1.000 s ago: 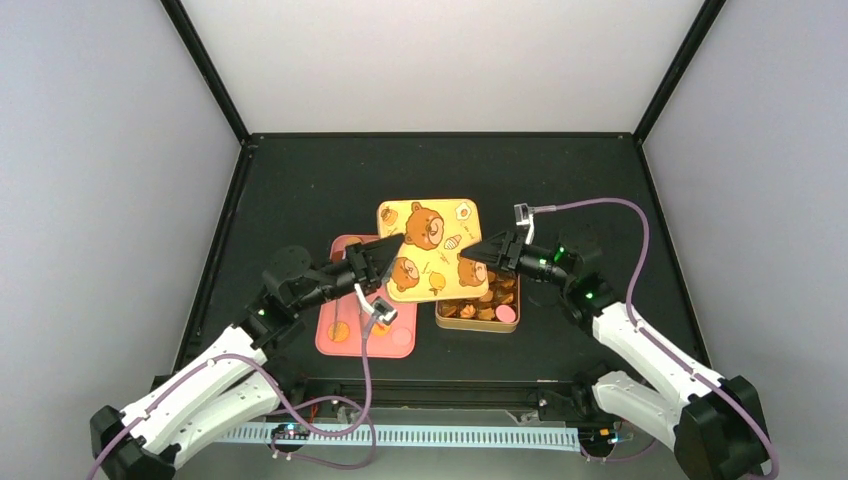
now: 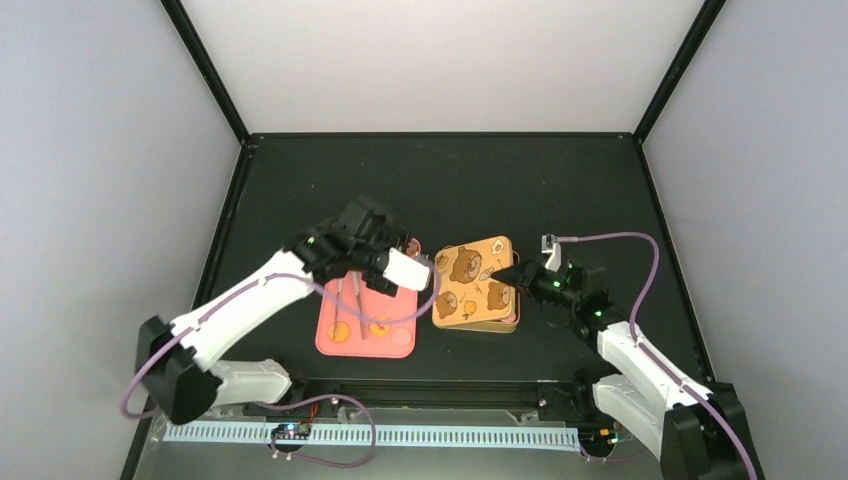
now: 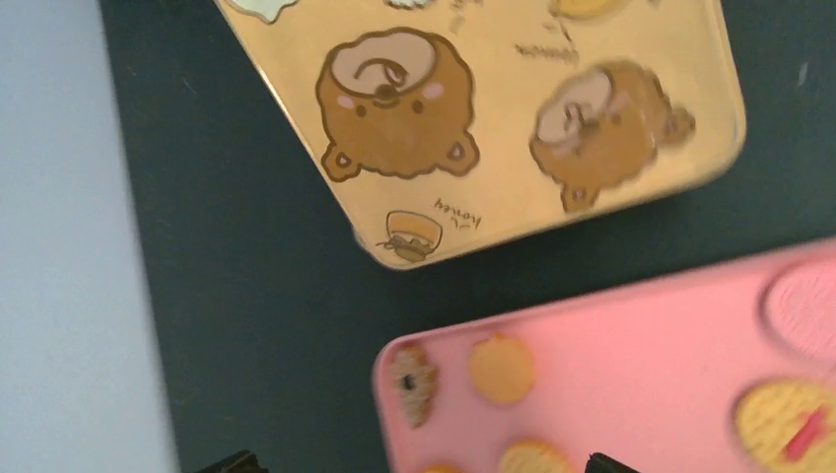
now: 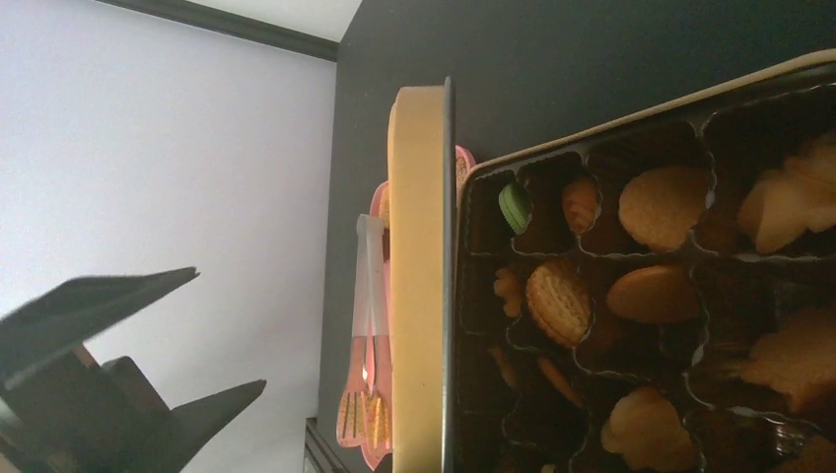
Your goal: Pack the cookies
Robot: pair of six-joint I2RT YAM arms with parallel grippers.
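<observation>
The yellow bear-print lid point(image 2: 463, 292) lies over most of the cookie tin point(image 2: 495, 327), whose front rim peeks out. Edge-on in the right wrist view, the lid point(image 4: 419, 276) is still apart from the tin, whose dark insert point(image 4: 641, 153) holds several cookies in compartments. My right gripper point(image 2: 497, 275) is shut on the lid's right edge; its own fingers are outside the right wrist view. With fingers spread and empty, my left gripper is above and left of the lid, over the pink tray point(image 2: 328, 342). The left fingertips point(image 3: 237, 461) just enter that wrist view.
Several cookies point(image 3: 501, 370) are on the pink tray. Tongs point(image 4: 370, 241) with pale and pink parts lie there too. Behind the tin, the black table point(image 2: 560, 180) is clear.
The lid has moved right, from partly over the tray to over the tin, with the right gripper. My left gripper has left the lid's edge, swung back and turned downward, opening.
</observation>
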